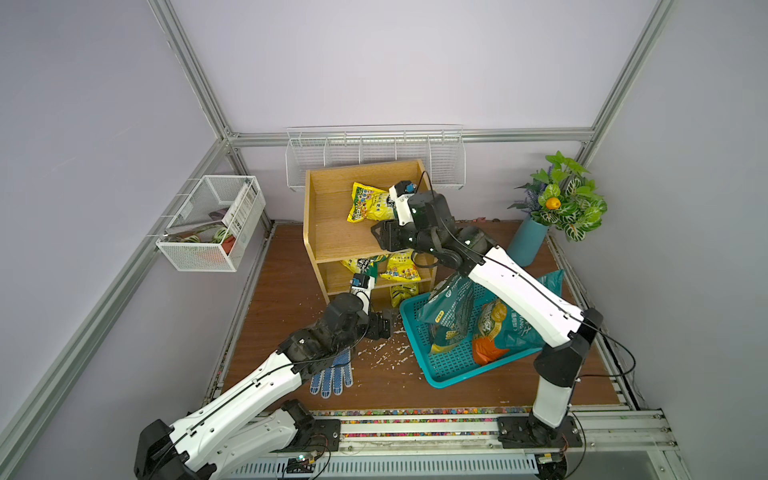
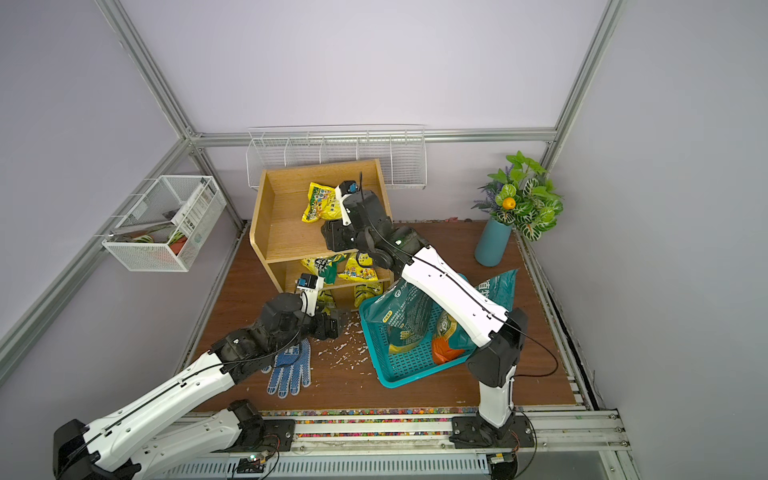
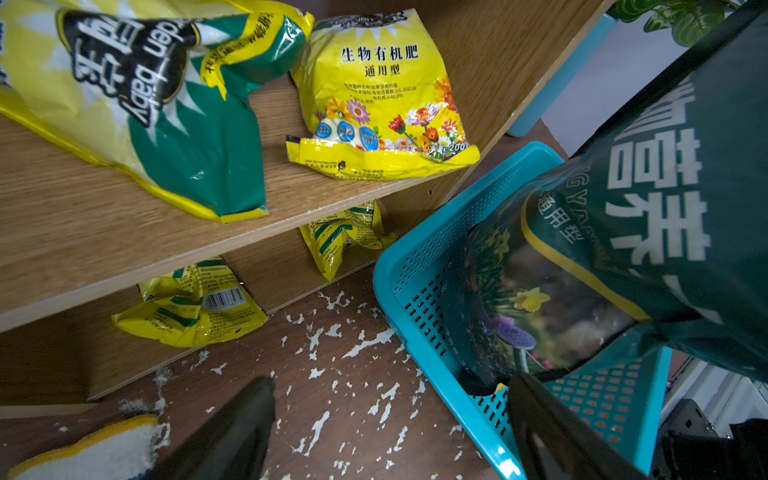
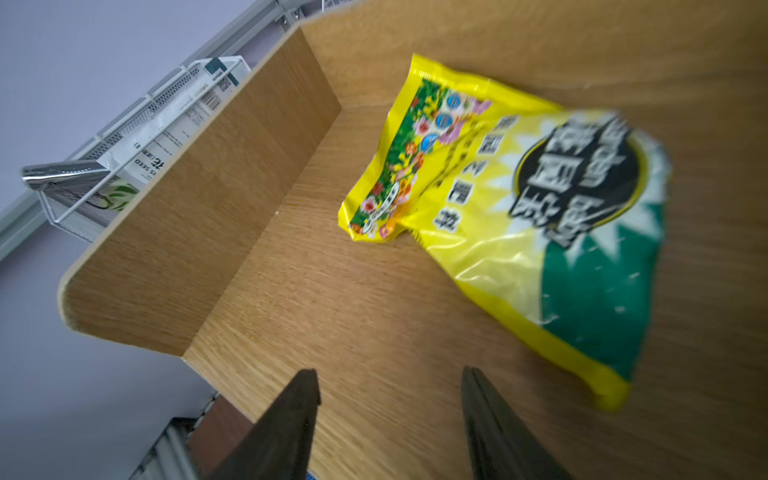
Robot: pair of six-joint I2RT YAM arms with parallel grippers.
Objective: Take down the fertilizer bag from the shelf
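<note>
One yellow and green fertilizer bag lies on the shelf's top level, its flowered end toward the left side panel in the right wrist view. My right gripper stands part open near that level's front, its two fingers apart with only bare board between them. The bag is beyond the fingertips and clear of them. Two more yellow and green bags rest on the level below. Low over the floor in front of the shelf, my left gripper is open and empty.
A teal basket holding large dark green bags and an orange item stands right of the shelf. Small yellow bags sit at the shelf's bottom. A blue glove lies in front. A vase of flowers stands at the back right.
</note>
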